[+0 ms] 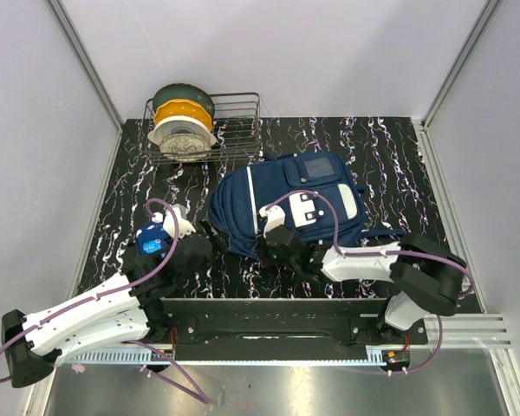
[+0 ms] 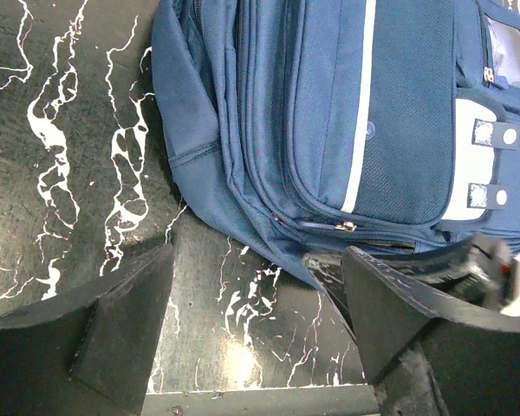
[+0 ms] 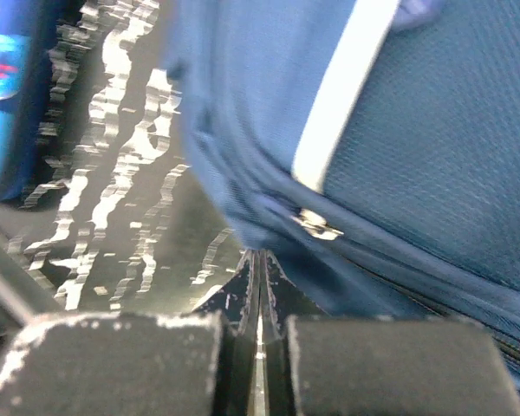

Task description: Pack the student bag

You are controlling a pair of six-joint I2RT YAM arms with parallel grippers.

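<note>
The dark blue backpack (image 1: 269, 195) lies flat on the marble counter. Along its near edge runs a zipper whose metal pull (image 3: 316, 224) hangs loose, just beyond the tips of my right gripper. That gripper is shut, its fingertips pressed together and nothing between them. In the left wrist view the same zipper pull (image 2: 345, 226) shows clear of the right fingers. My left gripper stands open and empty near the bag's left corner, over bare counter. A blue-labelled item (image 1: 151, 239) lies at the left, partly behind the left arm.
A wire rack (image 1: 237, 130) with several plates (image 1: 181, 110) stands at the back left. A strap (image 1: 383, 232) trails from the bag's right side. Counter is bare behind the left gripper and at the far right.
</note>
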